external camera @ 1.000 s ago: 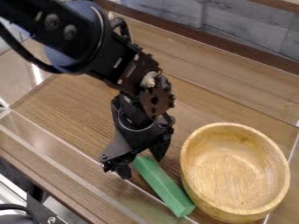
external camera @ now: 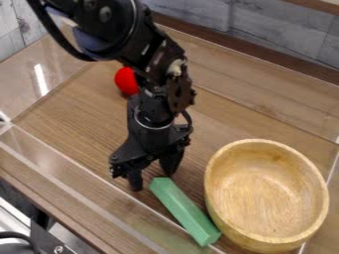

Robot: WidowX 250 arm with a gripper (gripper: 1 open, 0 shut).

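Note:
My black gripper (external camera: pixel 150 171) hangs low over the wooden table, just above and left of the upper end of a green block (external camera: pixel 184 210). Its fingers are spread apart, and nothing shows held between them. The green block lies at a slant next to a pale wooden bowl (external camera: pixel 267 194), which stands at the lower right. A red round object (external camera: pixel 126 79) sits farther back, partly hidden by the arm.
The table (external camera: pixel 79 129) is clear at the left and at the back right. A grey panel stands along the back edge, and clear strips run along the left and front edges.
The arm and gripper have risen slightly and shifted back, away from the green block, uncovering more of the red object. The block and bowl look unmoved.

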